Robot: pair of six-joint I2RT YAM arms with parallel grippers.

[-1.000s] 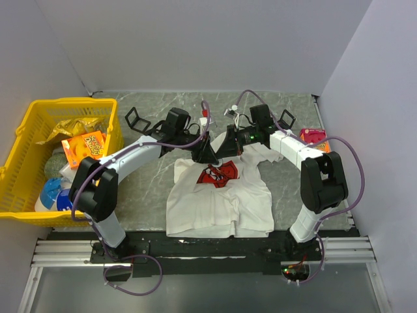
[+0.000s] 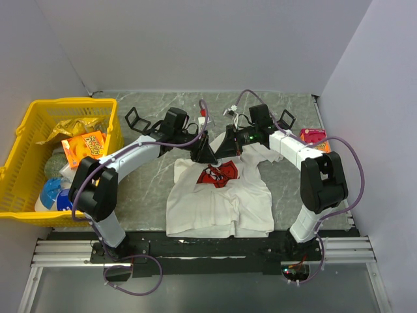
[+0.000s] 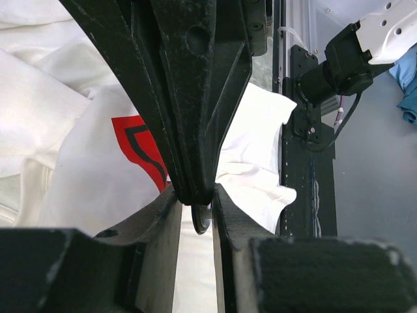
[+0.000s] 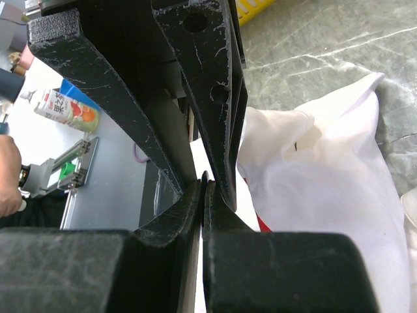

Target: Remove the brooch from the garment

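Observation:
The white garment (image 2: 189, 202) lies spread on the table, with a red and black print (image 2: 221, 176) on its chest. Over the top of that print my left gripper (image 2: 211, 159) and right gripper (image 2: 222, 155) meet tip to tip. In the left wrist view, a small dark, shiny rounded piece, seemingly the brooch (image 3: 201, 220), shows edge-on at the meeting fingertips. Both grippers look shut on it. From the right wrist, only a thin dark edge of the brooch (image 4: 204, 177) rises between the fingers. Most of it and its fastening are hidden.
A yellow basket (image 2: 120, 140) full of packages stands at the left beside my left arm. Small black stands (image 2: 135, 121) sit at the back, and a red packet (image 2: 313, 135) lies at the right. Grey tabletop shows bare along both sides of the garment.
The left gripper and wrist have shifted very slightly over the last second. The right arm and the garment look unmoved.

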